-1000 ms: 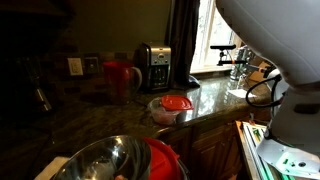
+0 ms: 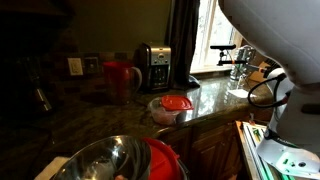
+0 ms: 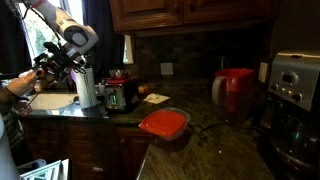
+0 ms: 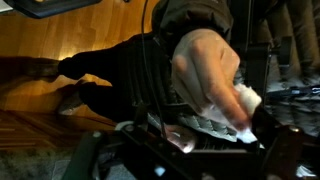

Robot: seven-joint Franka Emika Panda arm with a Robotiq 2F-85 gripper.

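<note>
Along the bottom of the wrist view, the dark parts of my gripper show beside a person's hand [image 4: 205, 75]. The hand holds something small and white [image 4: 248, 108], close to the gripper's right side. The scene there is too dark to tell how the fingers stand. A red lid or plate [image 2: 176, 103] rests on a clear bowl [image 2: 163, 115] on the counter. Exterior view 2 shows the same red lid [image 3: 164, 123], with the white arm [image 3: 75, 35] far off at the upper left.
A metal bowl [image 2: 100, 160] stands in the foreground. A red pitcher [image 2: 119, 80] and a coffee maker [image 2: 155, 65] stand at the back of the counter [image 2: 215, 95]. A coffee maker [image 3: 292, 110] occupies the right of exterior view 2. The person stands on a wooden floor [image 4: 90, 30].
The big arm section at the right of exterior view 1 has shifted slightly. The things on the counter have stayed where they were.
</note>
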